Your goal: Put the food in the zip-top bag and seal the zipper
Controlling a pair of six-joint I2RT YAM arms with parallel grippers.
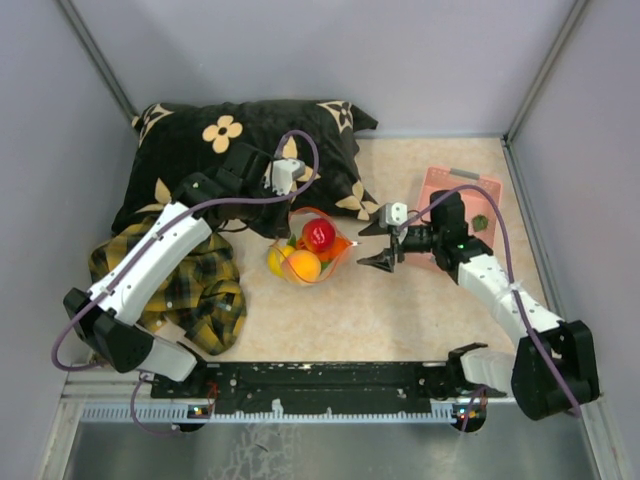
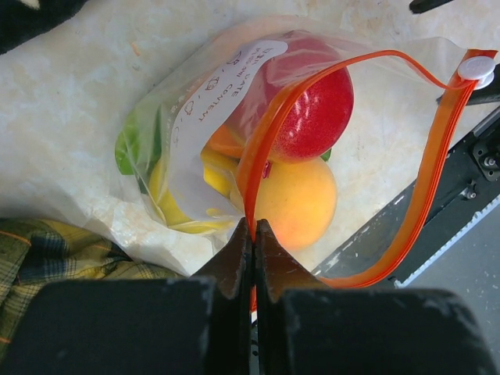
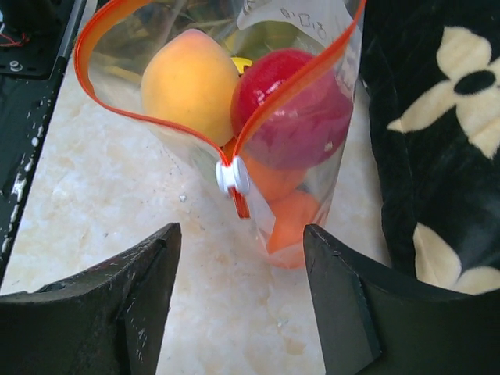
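Note:
The clear zip top bag (image 1: 335,268) stands open on the table, its orange zipper rim (image 2: 428,168) spread in a loop. Inside lie a red apple-like fruit (image 1: 319,235), a peach-coloured fruit (image 1: 305,265), a yellow piece (image 1: 277,262) and orange and green pieces. My left gripper is shut on the bag's rim at its left end. A white slider (image 3: 233,176) sits at the rim's opposite end. Facing that end, my right gripper stands open, fingers apart, just short of the slider with nothing held.
A pink bin (image 1: 488,190) stands at the right, a green piece (image 1: 479,223) inside. A dark flowered cushion (image 1: 240,135) fills the back left, with a plaid cloth (image 1: 205,290) before it. Table in front of the bag is clear.

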